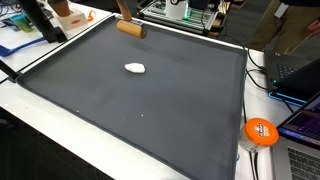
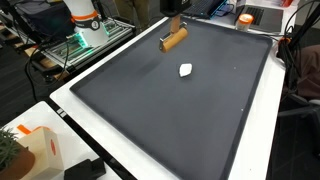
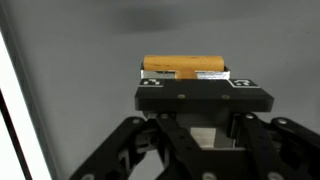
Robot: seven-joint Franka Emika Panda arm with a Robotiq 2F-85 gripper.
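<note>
A wooden mallet hangs head down, with my gripper shut on it. In the wrist view its cylindrical head (image 3: 184,63) lies across the view just past the black fingers (image 3: 152,84), and a short piece of handle runs back toward them. Exterior view 1 has the mallet (image 1: 131,30) at the far edge of the dark tabletop, whereas exterior view 2 places the mallet (image 2: 173,41) near the top middle. A small white object (image 1: 135,68) lies apart from it on the tabletop. The fingers' grip itself is mostly hidden by the gripper body.
The dark tabletop (image 1: 170,120) is bare over most of its area. Past its right edge are an orange-lidded container (image 1: 261,132) and a laptop (image 1: 300,110). Cables and other items crowd the far left. A potted cactus (image 2: 12,155) stands at the near left in exterior view 2.
</note>
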